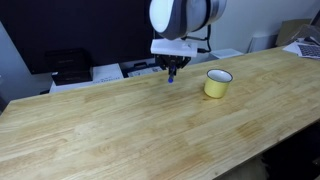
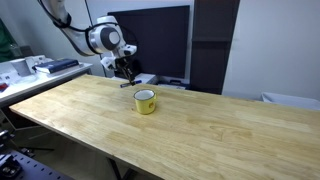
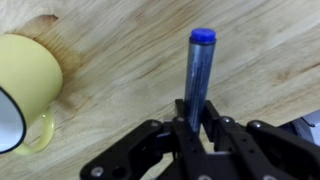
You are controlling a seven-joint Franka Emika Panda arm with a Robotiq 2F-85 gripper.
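Note:
A grey marker with a blue end [image 3: 200, 70] is pinched in my gripper, its blue tip pointing away from the fingers. In exterior view 1 the gripper [image 1: 172, 70] hangs above the table's back part, with the marker's blue end [image 1: 171, 79] below it. To the right of the gripper in that view, and apart from it, stands an upright yellow mug [image 1: 217, 84]. The wrist view has the mug [image 3: 30, 80] at the left edge, its pale opening partly cut off.
A wooden table [image 1: 110, 130] lies broad and bare in front. Behind its back edge are dark panels [image 1: 75, 30] and some boxes [image 1: 105, 73]. Papers [image 1: 302, 48] lie at the far right.

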